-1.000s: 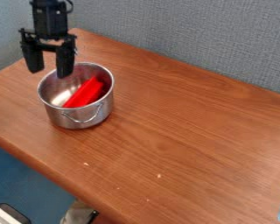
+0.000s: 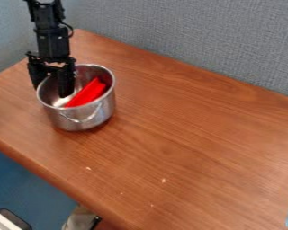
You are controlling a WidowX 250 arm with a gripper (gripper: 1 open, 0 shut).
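Note:
A steel pot (image 2: 82,116) with a wire handle stands at the left of the wooden table, holding a red object (image 2: 87,92) on its right side and something pale beside it. My black gripper (image 2: 53,86) is open and lowered at the pot's left rim, one finger reaching inside. Whether anything lies between the fingers is hard to tell.
The wooden table (image 2: 201,148) is clear to the right and front of the pot. A grey padded wall (image 2: 201,40) runs along the back. Some objects lie below the table's near left edge.
My gripper has come down from above the pot's back left into its left side. The pot and red object look unmoved.

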